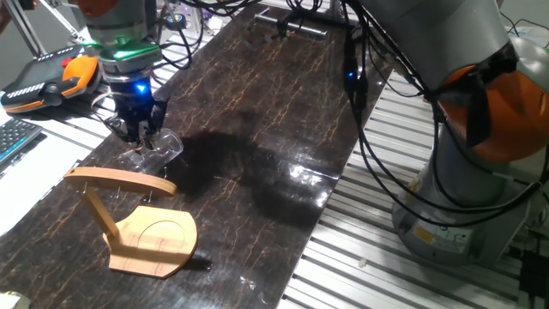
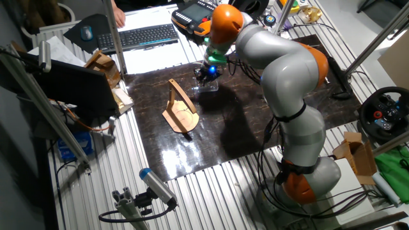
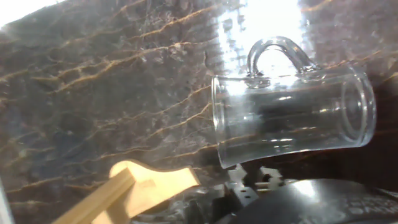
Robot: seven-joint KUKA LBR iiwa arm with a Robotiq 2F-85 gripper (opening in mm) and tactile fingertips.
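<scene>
A clear glass mug (image 3: pixel 292 118) lies on its side on the dark marbled table. Its handle (image 3: pixel 280 50) points to the top of the wrist view. My gripper (image 1: pixel 146 142) is low over the table, right by the mug (image 1: pixel 159 154) in exterior view 1. At the lower edge of the wrist view, metal fingertips (image 3: pixel 244 191) show close beside the mug's wall. Whether they touch it, or how far apart they stand, is unclear. A wooden stand (image 1: pixel 153 243) with a curved top bar and small hooks is near the mug.
A keyboard (image 2: pixel 137 39) and an orange-and-black teach pendant (image 2: pixel 193 17) lie beyond the table's far side. Dark, open tabletop (image 1: pixel 257 112) stretches away from the mug, free of objects. The stand's arm rises close to my gripper.
</scene>
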